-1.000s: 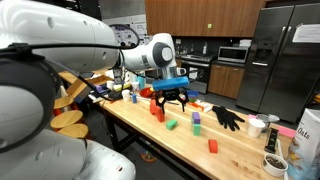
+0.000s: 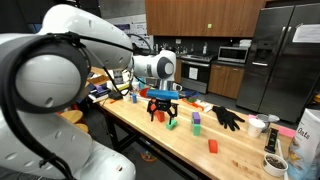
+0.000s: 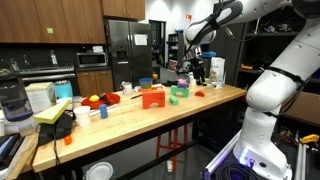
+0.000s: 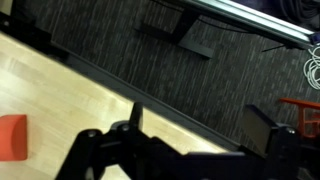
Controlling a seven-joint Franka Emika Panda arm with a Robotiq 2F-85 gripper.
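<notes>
My gripper (image 2: 163, 117) hangs over the near edge of the wooden table with its fingers apart. Nothing shows between them. From the wrist, the open gripper has dark floor and the table edge beneath it, while a red block (image 4: 12, 137) lies off to the left on the wood. Close by the gripper in exterior view 1 is a small green block (image 2: 171, 125). A taller green and purple block (image 2: 196, 123) stands farther right, and a flat red block (image 2: 213, 146) lies in front of that.
Black gloves (image 2: 226, 117), a white tub (image 2: 256, 127) and a bowl (image 2: 275, 164) occupy the table's right side. Several containers and tools crowd the far end. Bare wood (image 3: 135, 122) runs along the front. A red chair (image 4: 305, 115) stands beyond the table edge.
In exterior view 1 my gripper has moved left and lower, toward the table's near edge. The arm has swung with it. The blocks appear unmoved.
</notes>
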